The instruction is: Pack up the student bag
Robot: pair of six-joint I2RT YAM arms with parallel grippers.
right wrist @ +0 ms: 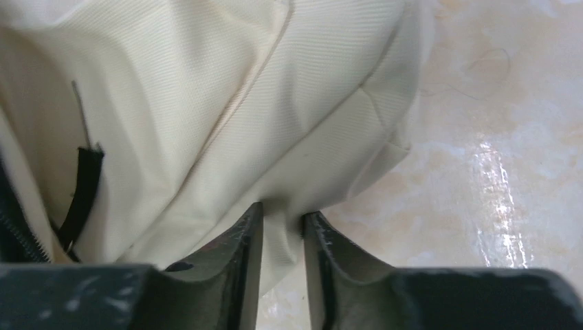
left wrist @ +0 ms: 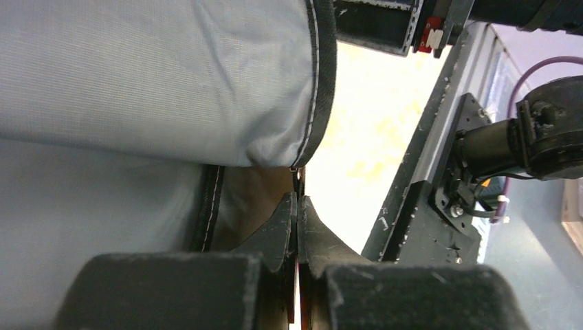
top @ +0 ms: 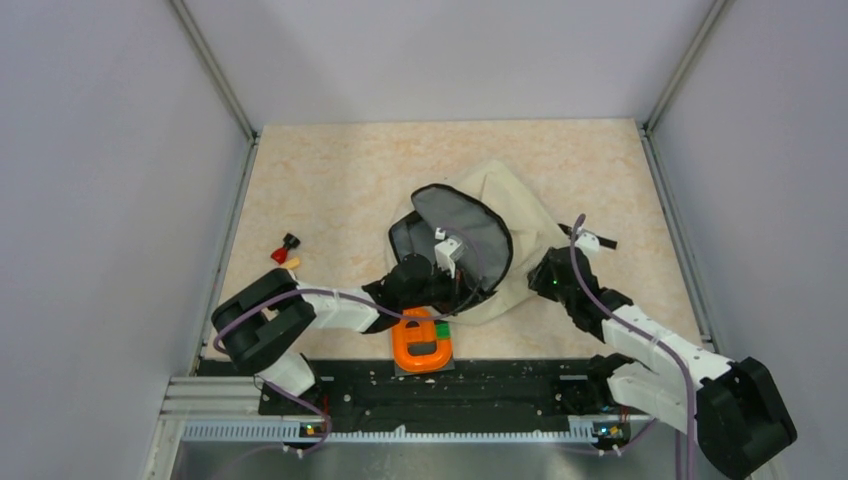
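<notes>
The cream bag [top: 500,190] lies open on the table, grey lining [top: 455,215] and black zipped edge showing. My left gripper is shut at the dark zipper pull [left wrist: 296,179] hanging from the grey flap [left wrist: 158,75], the pull's end between its fingertips. My right gripper is down on a fold of the cream fabric [right wrist: 295,110] at the bag's right side, fingers part open around or against it; whether it grips cannot be told in the blurred view.
An orange case [top: 420,355] with a green part lies at the front edge below the bag. Small red-and-black [top: 280,252] and yellow items lie at the left. The back and left of the tabletop are largely clear.
</notes>
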